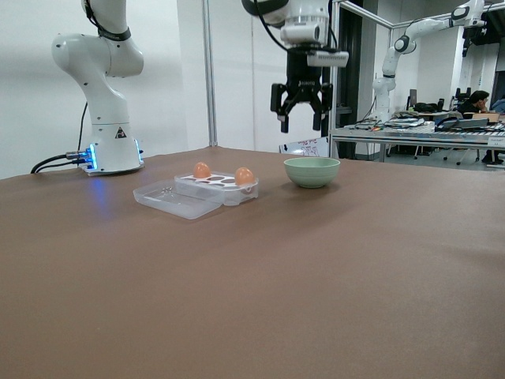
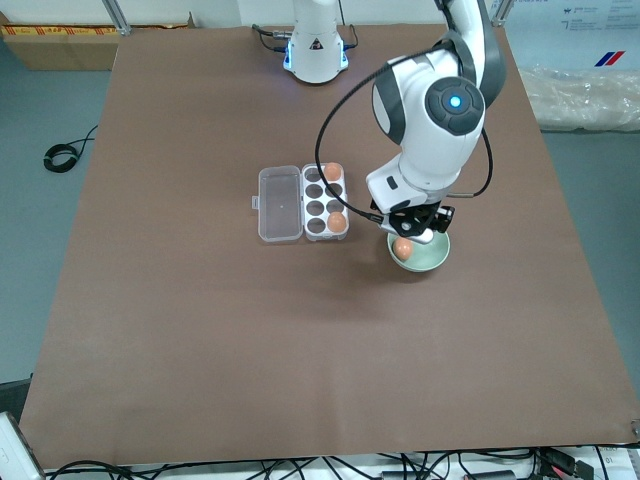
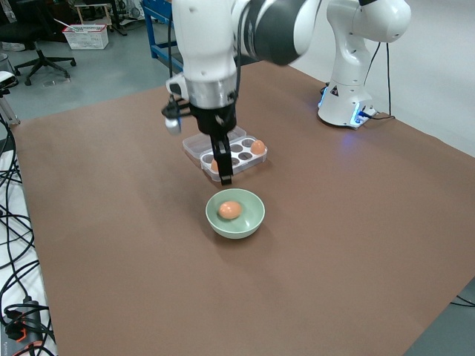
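Note:
The black gripper [image 1: 301,117] hangs above the green bowl [image 1: 312,174], open, its fingers apart with nothing seen between them. An egg [image 3: 229,210] lies in the bowl, also visible in the left view. The clear egg carton [image 2: 326,202] lies open beside the bowl, its lid flat to one side, with one egg [image 1: 202,170] and another egg [image 1: 245,175] at opposite ends of the tray; the other cups in view are empty.
The base of the robot's own white arm [image 2: 315,50] stands at the far edge of the brown table [image 2: 300,340]. Most of the tabletop around the carton and bowl is clear. Cables run along the table's outer edge.

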